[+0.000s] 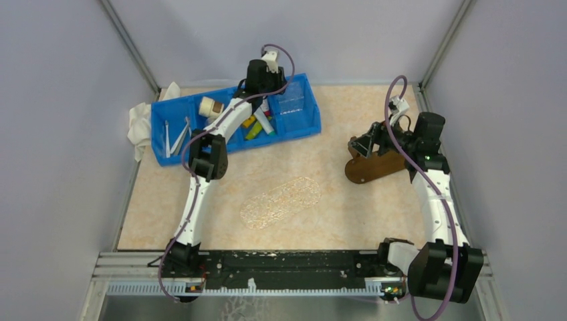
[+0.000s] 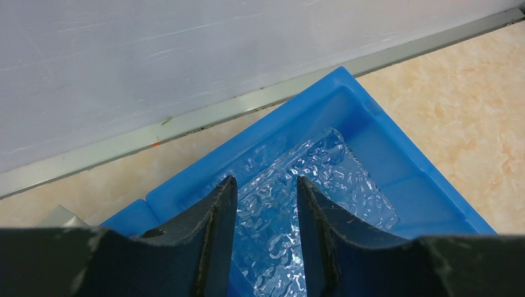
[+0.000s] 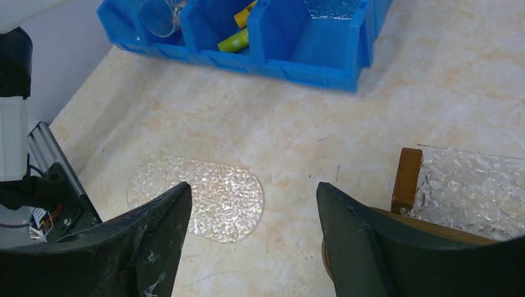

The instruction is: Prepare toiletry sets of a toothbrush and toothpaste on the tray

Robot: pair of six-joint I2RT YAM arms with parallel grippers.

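Note:
A blue divided bin spans the back left, holding toothbrushes in its left section and tubes mid-right. My left gripper is over the bin's right compartment, fingers part open, holding a clear textured sheet. My right gripper stands open and empty over a brown wooden tray, which carries a clear textured piece.
A clear textured mat lies on the front middle of the table. White cloths lie left of the bin. The table between bin and tray is clear.

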